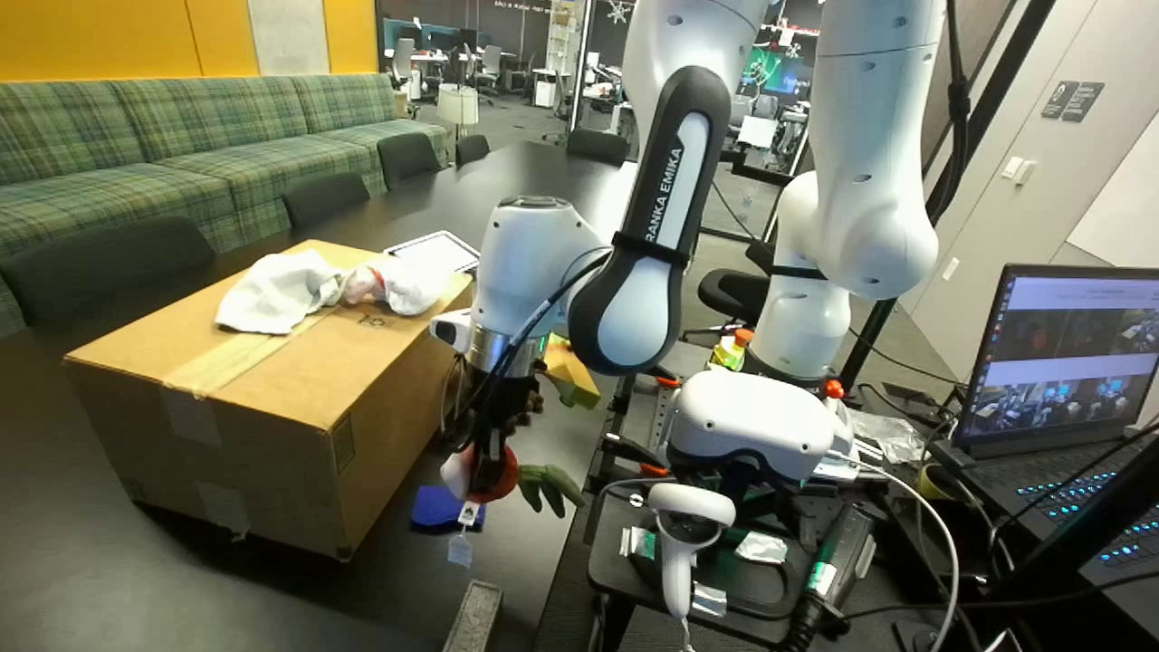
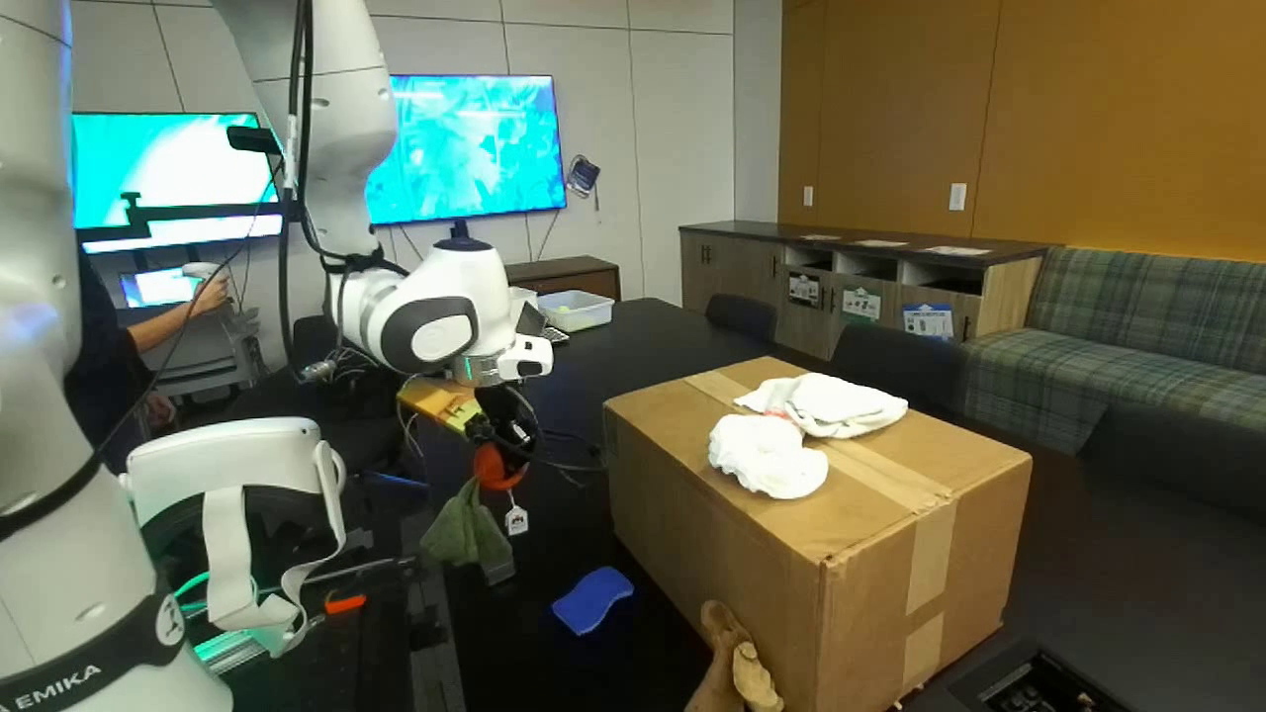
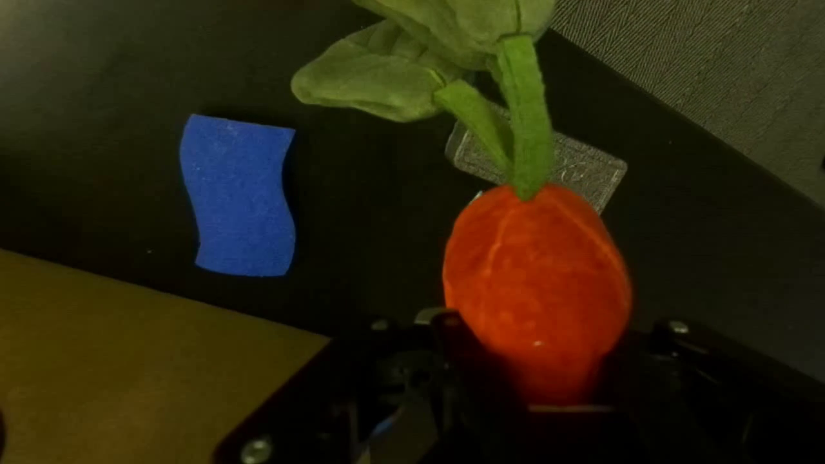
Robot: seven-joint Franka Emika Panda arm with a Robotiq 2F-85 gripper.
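Observation:
A red-orange plush vegetable [image 3: 537, 286] with green stalks and leaves is held in my gripper [image 1: 485, 462], whose fingers are shut around its round body. In exterior view 2 its leaves [image 2: 466, 533] droop to the left of the gripper [image 2: 503, 457], and a small white tag [image 2: 516, 520] dangles below. The plush hangs over the dark table, beside the cardboard box [image 1: 261, 369]. A blue wavy piece [image 3: 240, 197] lies flat on the table, close to the plush in exterior view 1.
White cloth items [image 2: 819, 403] rest on the box top. A grey eraser-like block [image 1: 474, 618] lies near the table edge. Brown plush pieces [image 2: 726, 659] sit at the box's side. A headset [image 1: 750, 424] and cables crowd the cart.

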